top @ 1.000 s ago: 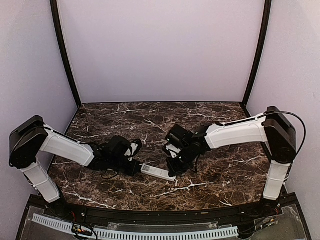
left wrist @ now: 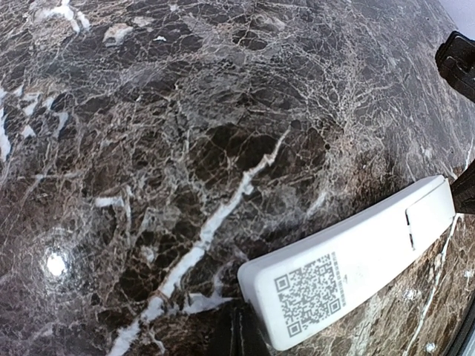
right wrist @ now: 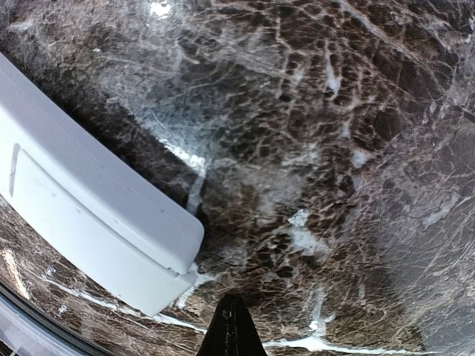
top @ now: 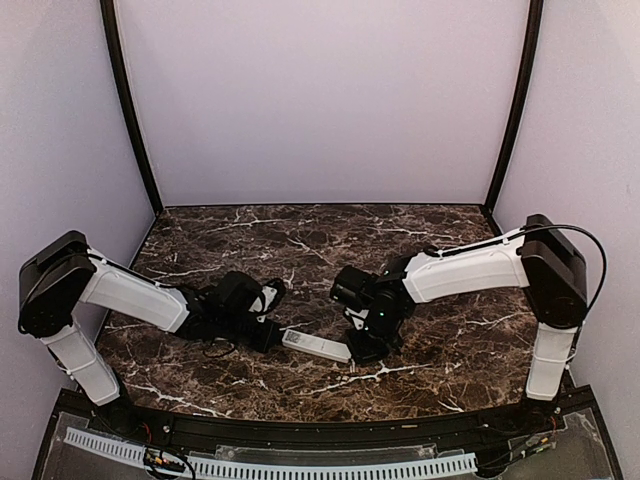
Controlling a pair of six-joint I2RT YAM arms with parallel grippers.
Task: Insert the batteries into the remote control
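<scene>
The white remote control [top: 317, 346] lies back side up on the marble table, between the two arms. In the left wrist view a QR label [left wrist: 310, 295] marks its near end, and a battery cover [left wrist: 430, 215] sits on its far end, apparently closed. My left gripper is shut, its tips close against the labelled end; whether they touch is hard to tell. Just beyond the cover end of the remote [right wrist: 104, 215], my right gripper is shut with nothing showing between its fingers. No loose batteries are in sight.
Bare marble table [top: 300, 240] stretches behind the remote and both arms. A dark frame edge [top: 320, 430] with a white slotted strip [top: 330, 468] runs along the front. Pale walls close in the back and sides.
The right gripper has moved slightly right at the remote's cover end. The left arm and the remote show no clear movement.
</scene>
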